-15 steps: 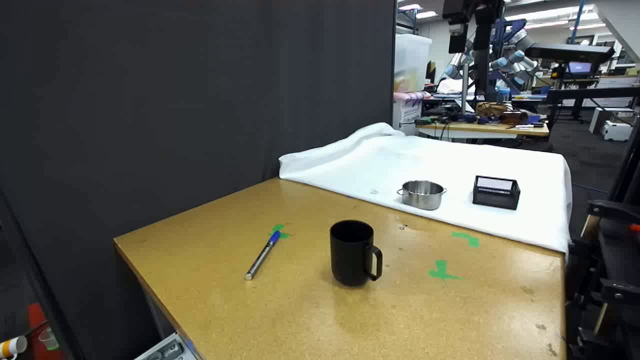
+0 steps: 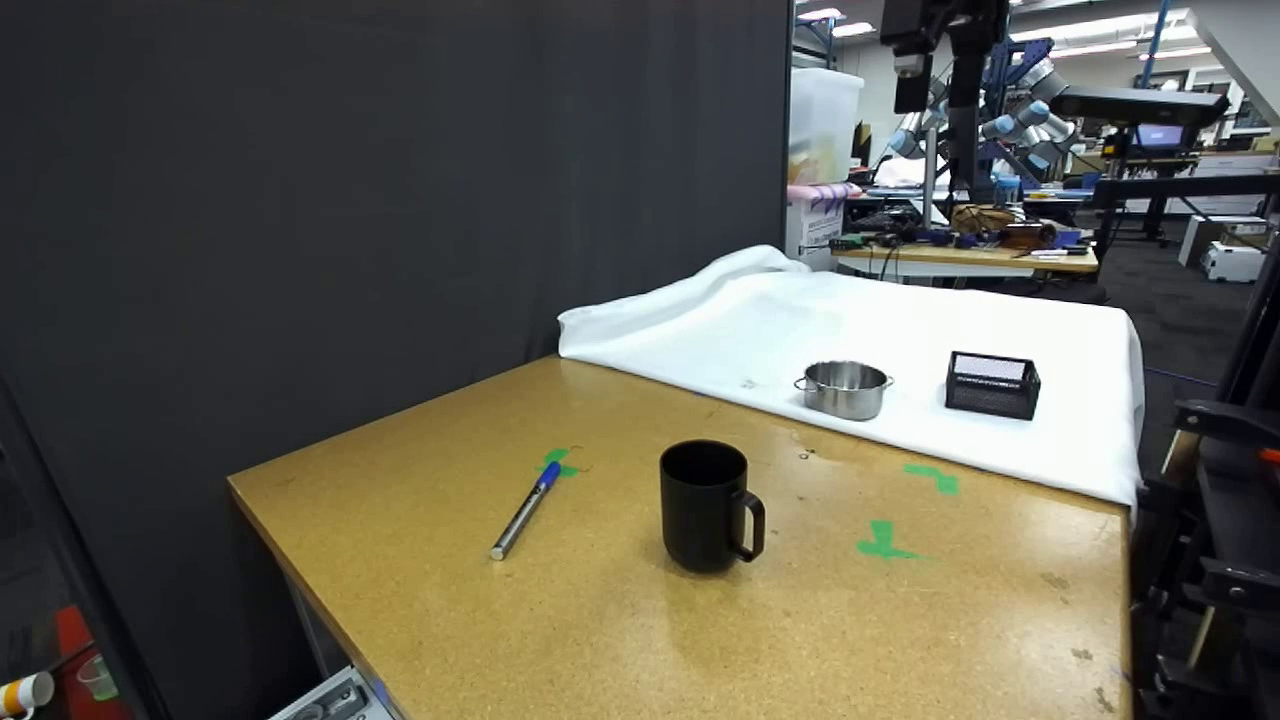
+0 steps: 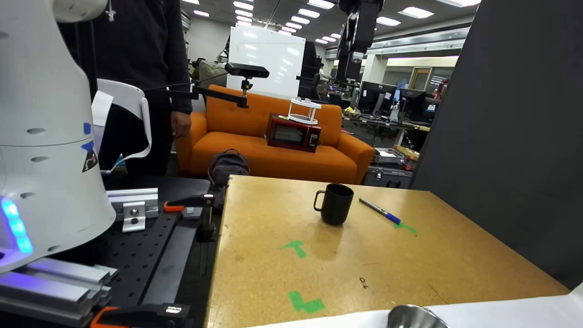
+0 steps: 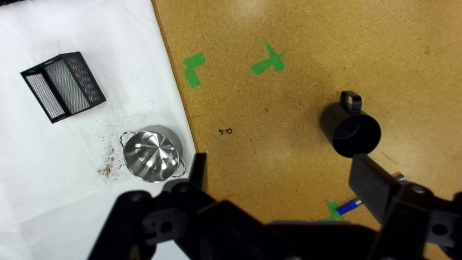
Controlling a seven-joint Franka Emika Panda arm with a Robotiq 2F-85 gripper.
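High over the table, my gripper is open, its two fingers set wide apart with nothing held. Part of it shows at the top of both exterior views. An empty-looking black mug [image 2: 703,506] stands upright on the brown table, its handle to one side. A marker with a blue cap [image 2: 528,510] lies beside it on the wood; in the wrist view a finger partly covers this marker [image 4: 349,206]. On the white cloth rest a small steel pot [image 4: 151,156] with two loop handles and a black mesh organizer [image 4: 65,86].
The white cloth [image 2: 768,318] covers one end of the table [image 2: 396,504]. Green tape marks [image 4: 270,60] are stuck to the wood. A dark partition [image 3: 508,136] borders one side. Bare wood is free around the mug.
My gripper has come down very slightly at the top of exterior view 1. The mug, marker, pot and organizer have stayed in place.
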